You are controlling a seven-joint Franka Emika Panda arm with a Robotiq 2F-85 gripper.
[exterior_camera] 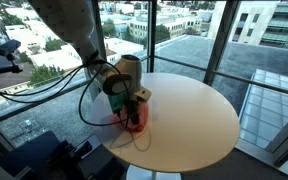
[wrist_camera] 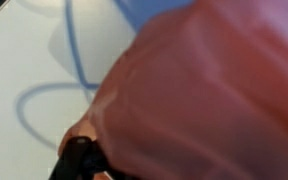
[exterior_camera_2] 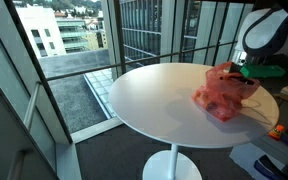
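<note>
A crumpled, see-through red plastic bag (exterior_camera_2: 222, 100) sits on the right side of the round white table (exterior_camera_2: 149, 92) in exterior view 2. My gripper (exterior_camera: 135, 113) is right at the bag in exterior view 1, its dark fingers overlapping the red plastic (exterior_camera: 141, 117). The fingers are open. Close red film (wrist_camera: 199, 95) fills much of the wrist view and hides most of the gripper; only a dark finger part (wrist_camera: 79, 160) shows at the bottom. Whether the film lies between the fingers cannot be told.
A green piece (exterior_camera_2: 261, 71) shows by the gripper. Black cables (exterior_camera: 82, 95) loop beside the arm. Most of the tabletop (exterior_camera: 194, 110) is bare. Tall windows stand behind the table, and a dark chair-like shape (exterior_camera: 49, 155) is at the lower left.
</note>
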